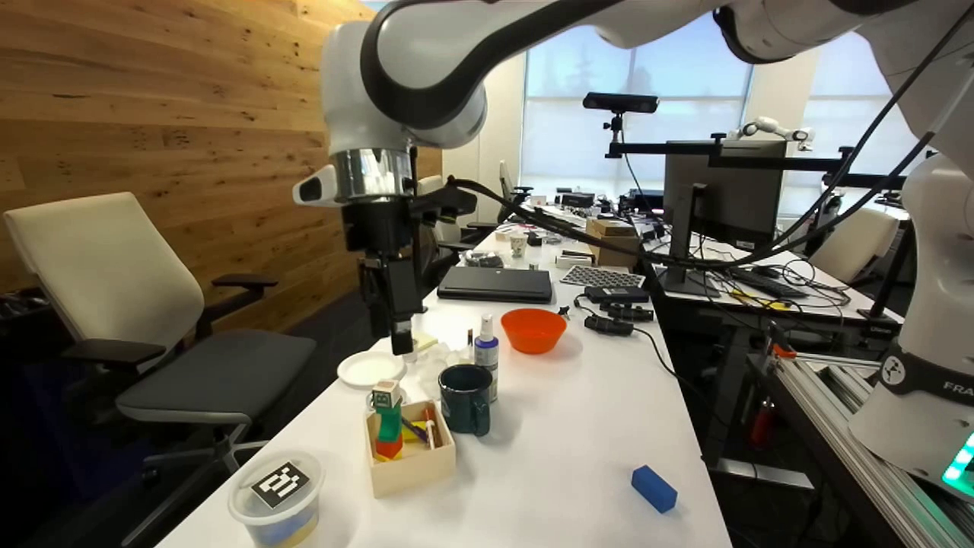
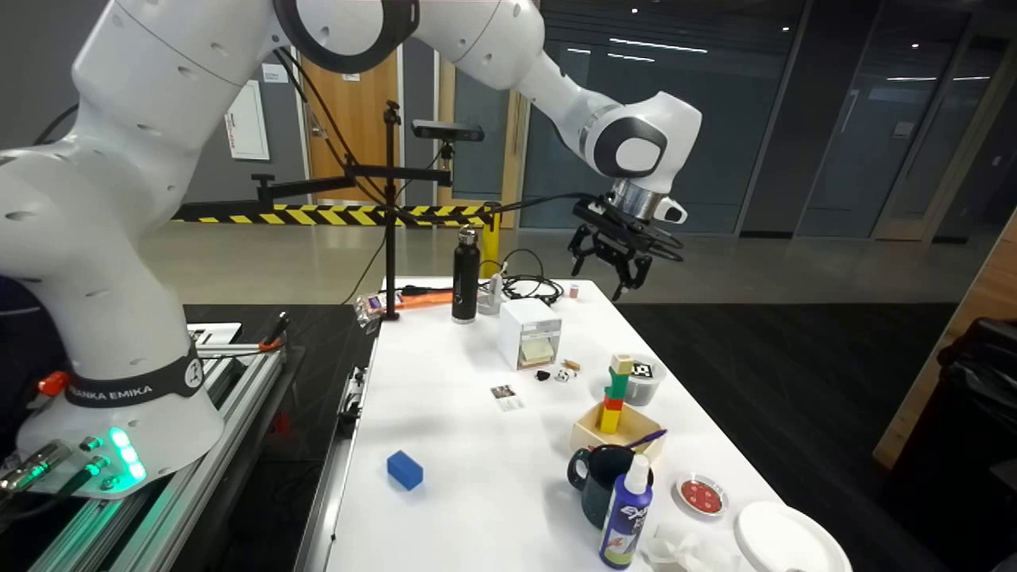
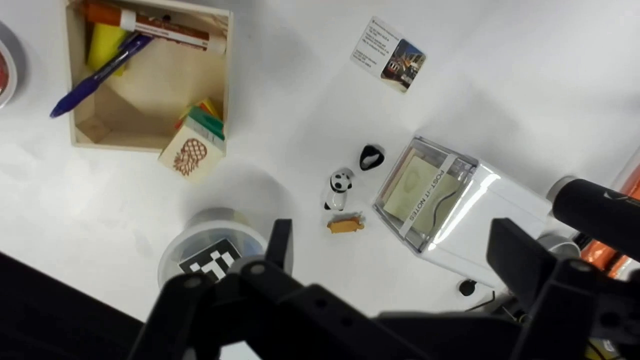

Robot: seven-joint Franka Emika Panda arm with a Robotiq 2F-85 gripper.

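Observation:
My gripper is open, its two black fingers wide apart with nothing between them. It hangs well above the table, tilted in exterior view 2. The wrist view looks down on a wooden box (image 3: 150, 143) holding an orange marker (image 3: 171, 31), a purple pen (image 3: 102, 75) and a stack of blocks topped by a pineapple block (image 3: 190, 155). Partly behind the left finger is a clear lidded tub (image 3: 180, 249) with a black-and-white tag. A panda figure (image 3: 338, 191) and a small orange figure (image 3: 345, 225) lie near the Post-it holder (image 3: 423, 192).
A dark mug (image 1: 466, 399), a spray bottle (image 1: 486, 356) and an orange bowl (image 1: 533, 329) stand beyond the wooden box. A blue block (image 2: 405, 470) lies alone on the robot's side, with bare table around it. A black bottle (image 2: 465, 276) stands at the far end.

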